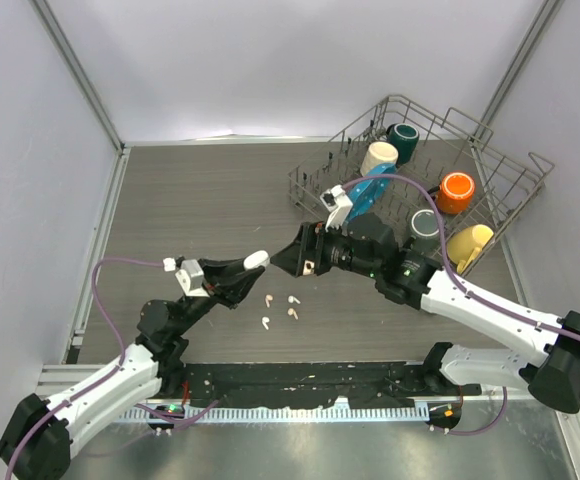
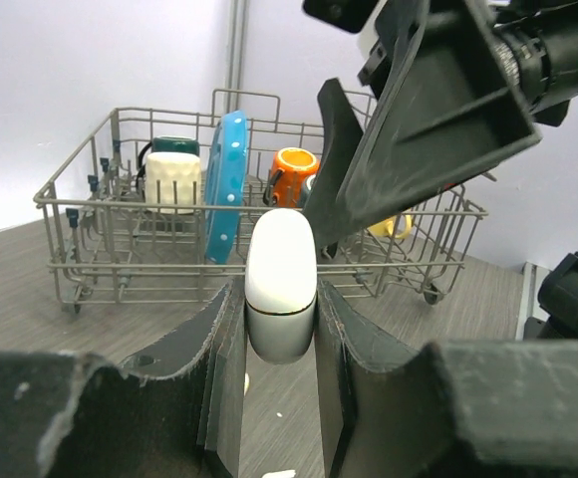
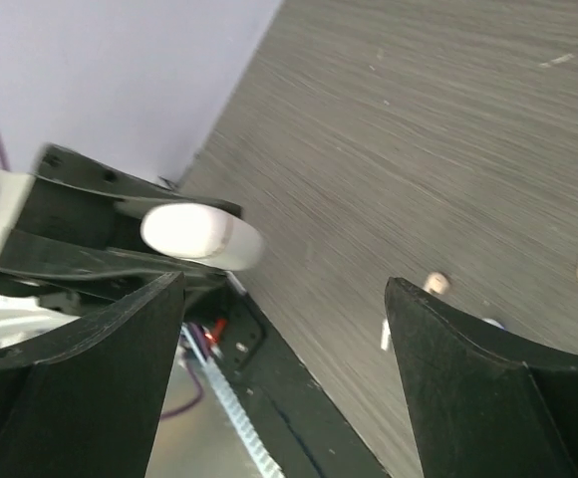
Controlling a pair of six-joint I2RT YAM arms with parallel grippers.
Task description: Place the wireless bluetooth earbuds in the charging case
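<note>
A white charging case (image 2: 281,269) is pinched upright between the left gripper's (image 2: 280,334) dark fingers, its lid down with a seam across it. In the top view the case (image 1: 256,260) is raised at the tip of the left gripper (image 1: 250,266). The right gripper stands open with empty space between its fingers, close to the case on its right side. On the table below lie several small earbuds, among them a white one (image 1: 293,299), a pinkish one (image 1: 268,300) and another white one (image 1: 265,323).
A wire dish rack (image 1: 410,110) with several mugs and a blue plate (image 1: 371,189) fills the back right. Partly behind the right fingers lies a beige object (image 1: 308,268), also at the right wrist view's edge. The left side of the table (image 1: 180,190) is clear.
</note>
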